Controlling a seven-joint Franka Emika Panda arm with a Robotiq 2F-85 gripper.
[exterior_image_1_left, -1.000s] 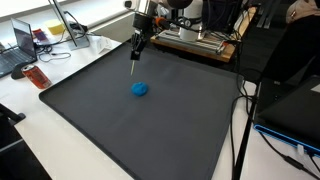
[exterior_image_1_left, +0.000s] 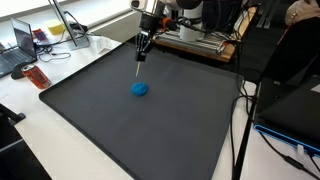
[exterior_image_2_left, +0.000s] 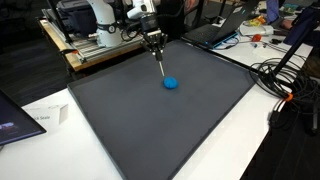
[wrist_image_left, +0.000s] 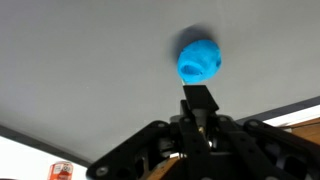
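A round blue object (exterior_image_1_left: 139, 89) rests on the dark table mat, near its far side. My gripper (exterior_image_2_left: 157, 49) is above the mat behind it, shut on a thin, light-coloured stick (exterior_image_2_left: 161, 68) that hangs steeply down. In exterior view 1 the stick (exterior_image_1_left: 138, 69) ends just behind the blue object, apparently short of it; whether its tip touches the mat is hard to tell. In the wrist view the blue object (wrist_image_left: 199, 62) lies just ahead of the black fingertips (wrist_image_left: 198, 98), with a shadow along its left side.
Around the blue object the dark mat (exterior_image_1_left: 130, 125) is bare. A red-orange can (exterior_image_1_left: 37, 77) and a laptop (exterior_image_1_left: 22, 47) are at the left edge in exterior view 1. Cables (exterior_image_2_left: 296, 85) lie off the mat at the right in exterior view 2.
My gripper and the stick have shifted slightly right and lower in exterior view 1, nearer the blue object. The blue object has stayed in place.
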